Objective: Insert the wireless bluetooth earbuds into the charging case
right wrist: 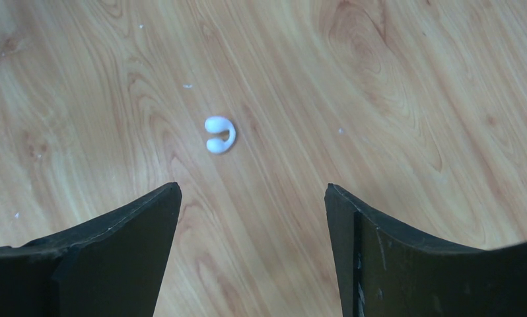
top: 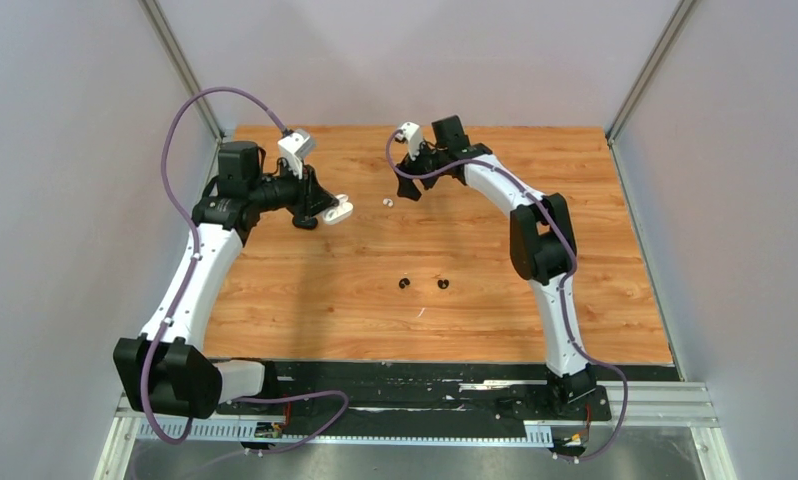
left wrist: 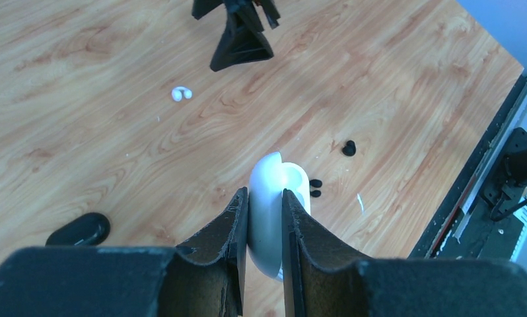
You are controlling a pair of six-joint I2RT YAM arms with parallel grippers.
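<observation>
My left gripper is shut on the white charging case [left wrist: 266, 218], its lid apparently raised, held above the table at left of the top view [top: 337, 208]. A single white C-shaped earbud lies on the bare wood near the table's back middle. My right gripper is open above it, nothing between its fingers, which frame the earbud from behind in the right wrist view.
A black case [left wrist: 78, 230] lies at the back left, below the left gripper. Black earbuds [top: 443, 284] and more small black pieces [top: 404, 283] lie front middle, with a thin white strip nearby. The table's right half is mostly clear.
</observation>
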